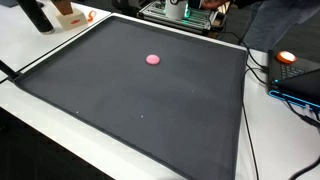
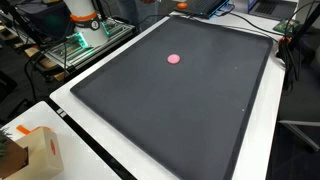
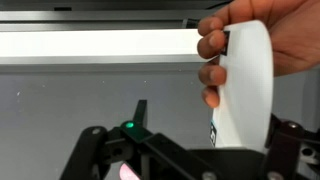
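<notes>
At the bottom of the wrist view my gripper stands open, its dark fingers [image 3: 140, 118] spread apart. A person's hand [image 3: 245, 18] holds a white, rounded, elongated object [image 3: 247, 85] that reaches down between the fingers, nearer the right one. Whether it touches that finger cannot be told. Flat on the dark board lies a small round pink piece [image 1: 153, 59], also seen in the second exterior view [image 2: 173, 58]. Part of something pink [image 3: 127, 172] shows beneath the gripper at the lower edge of the wrist view. Neither exterior view shows my fingertips clearly.
The dark board [image 1: 140, 100] is otherwise bare, on a white table [image 2: 115, 140]. Wooden-coloured blocks or boxes [image 1: 70, 14] stand beyond one corner. A laptop [image 1: 295, 85] and cables lie along one side. My arm's white base [image 2: 88, 30] is at another edge.
</notes>
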